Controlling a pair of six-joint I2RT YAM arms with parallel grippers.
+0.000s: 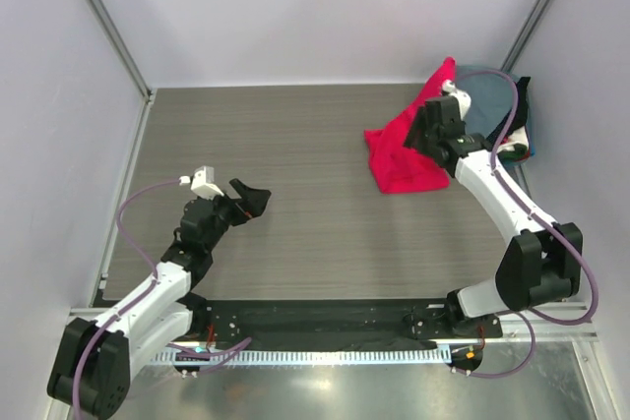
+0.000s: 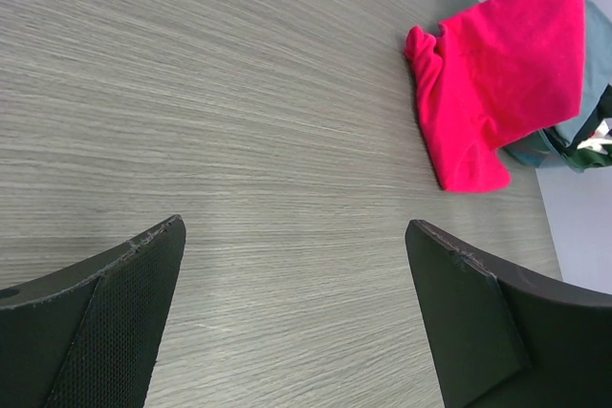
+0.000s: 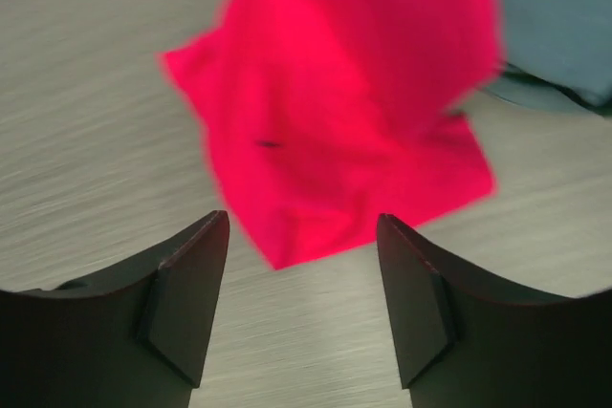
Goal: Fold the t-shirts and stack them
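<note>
A red t-shirt point(image 1: 399, 159) lies crumpled on the right of the table, its upper end running back toward a pile of folded-looking cloth point(image 1: 487, 95) in blue-grey, black and white at the back right. My right gripper point(image 1: 423, 135) is over the red shirt; in the right wrist view its fingers point(image 3: 182, 303) stand open above it, blurred, with nothing held. My left gripper point(image 1: 254, 199) waits over the left of the table, open and empty, with the red shirt point(image 2: 492, 83) in the far upper right of its wrist view.
The grey table point(image 1: 266, 135) is bare across its left and middle. White walls point(image 1: 69, 145) enclose it at the left, back and right. Purple cables run along both arms.
</note>
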